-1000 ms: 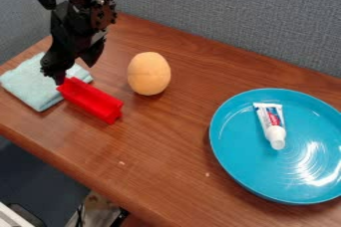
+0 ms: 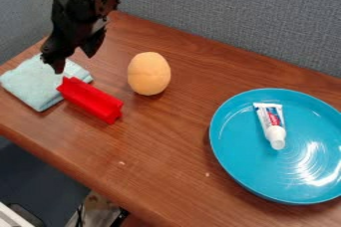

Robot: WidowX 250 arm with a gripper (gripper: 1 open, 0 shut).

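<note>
My black gripper hangs at the upper left with its fingers open, above a folded pale blue cloth and the back end of a long, angular red block lying on the wooden table. An orange ball stands right of them. A white toothpaste tube rests on a blue plate at the right.
The wooden table is bare in the middle and front. A grey padded wall runs along the back. The table's left edge drops to a dark floor.
My gripper has risen slightly, away from the cloth and red object. The objects on the table have not visibly moved.
</note>
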